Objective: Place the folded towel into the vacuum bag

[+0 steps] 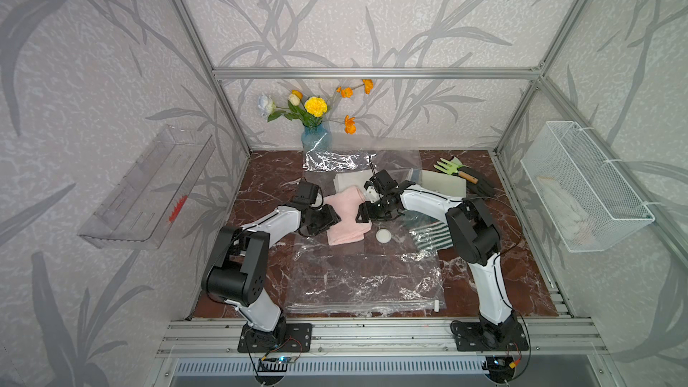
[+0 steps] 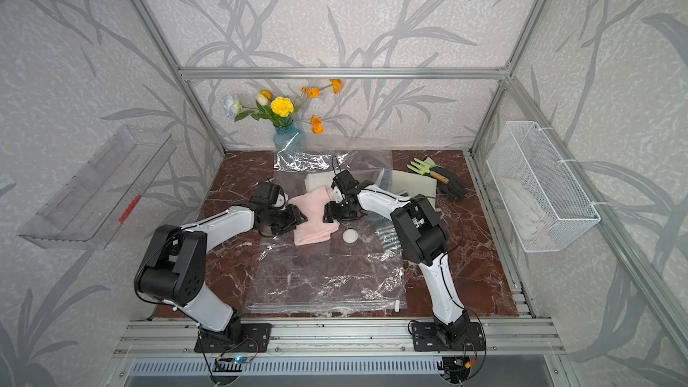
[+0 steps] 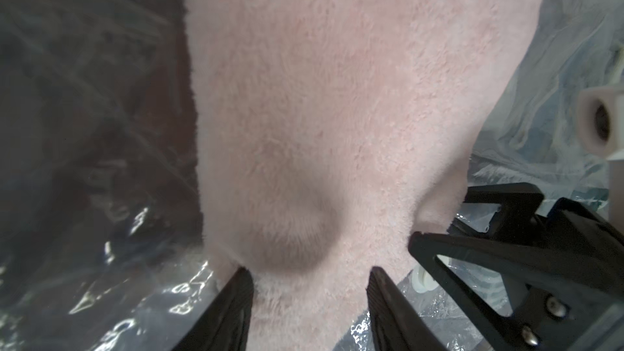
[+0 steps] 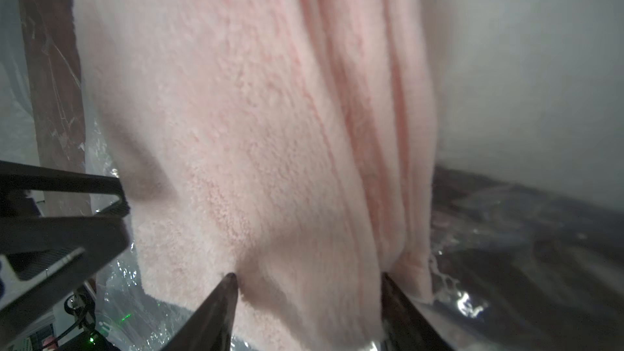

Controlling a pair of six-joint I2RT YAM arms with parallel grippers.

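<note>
The pink folded towel [image 1: 346, 204] lies at the middle of the clear vacuum bag [image 1: 362, 279], with white and striped cloths behind and right of it. My left gripper [image 1: 326, 220] is low at the towel's left edge, fingers apart over the cloth. My right gripper [image 1: 364, 210] is at the towel's right edge; in the right wrist view its open fingers straddle the folded pink edge. A round white valve [image 1: 383, 235] sits on the bag beside the towel.
A vase with flowers [image 1: 315, 136] stands at the back. Garden tools [image 1: 466, 175] lie back right. A clear basket [image 1: 143, 193] and a white mesh basket [image 1: 587, 186] hang on the side walls. The table's outer edges show bare marble.
</note>
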